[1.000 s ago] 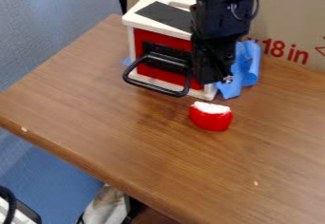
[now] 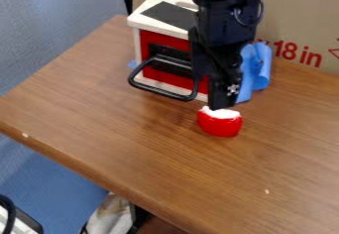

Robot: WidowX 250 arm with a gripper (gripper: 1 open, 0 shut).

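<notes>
My black gripper point(image 2: 223, 91) points down just above a small red object with a white top point(image 2: 220, 123). Whether the gripper is open or shut is hard to make out from this angle. Behind it is a white box with a red front point(image 2: 154, 71), which has a black handle bar point(image 2: 161, 90) sticking out toward the near side.
Crumpled blue tape point(image 2: 260, 66) lies right of the box, against a cardboard sheet point(image 2: 304, 30). The wooden table point(image 2: 146, 164) is clear at the front, with its edge along the left.
My gripper has come lower and a little toward the front, nearer the red object. The other things appear unmoved.
</notes>
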